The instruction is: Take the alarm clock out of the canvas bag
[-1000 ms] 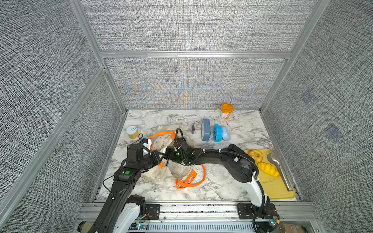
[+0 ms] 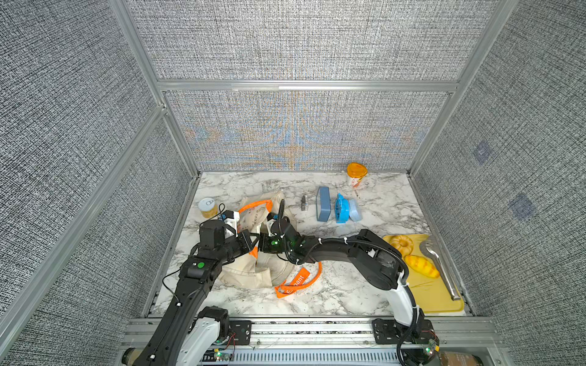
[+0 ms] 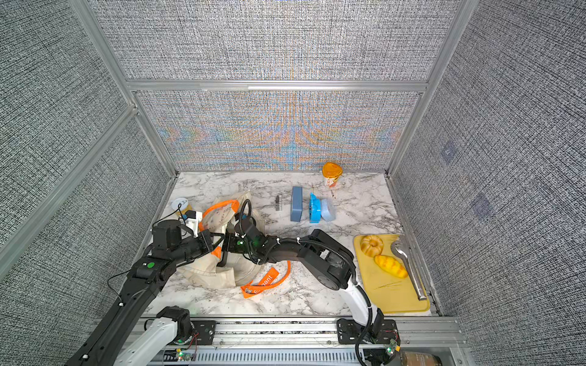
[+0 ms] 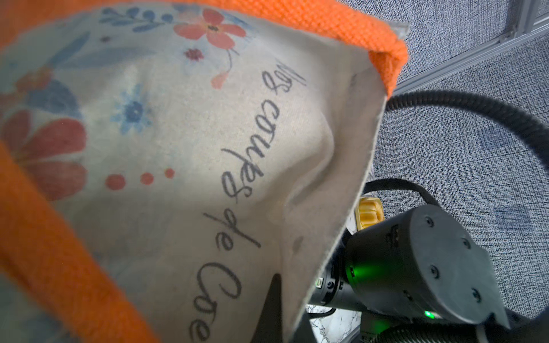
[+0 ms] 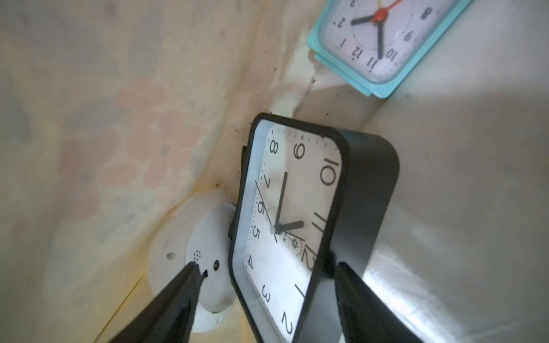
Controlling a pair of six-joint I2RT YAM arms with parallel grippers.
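The canvas bag [image 4: 171, 114], printed with flowers and script and trimmed with orange handles, stands under both arms. My left gripper is shut on the bag's edge, which passes between its dark fingers. Inside the bag, my right gripper stands open, its fingertips on either side of the lower part of a black square alarm clock [image 5: 291, 223]. A smaller turquoise alarm clock [image 5: 389, 40] lies farther in, at the top of the right wrist view. Whether either right finger touches the black clock, I cannot tell.
A round white object [image 5: 194, 251] lies beside the black clock. On the table are a can [image 2: 207, 207], a blue-grey box [image 2: 323, 204], a blue object [image 2: 341, 209], an orange-lidded cup [image 2: 356, 172] and a yellow board [image 2: 421, 296]. The table's front middle has an orange printed strap lying on it.
My left gripper has shifted slightly up and toward the back with the bag's edge, and the bag's far side has changed shape. The right arm has moved only a little.
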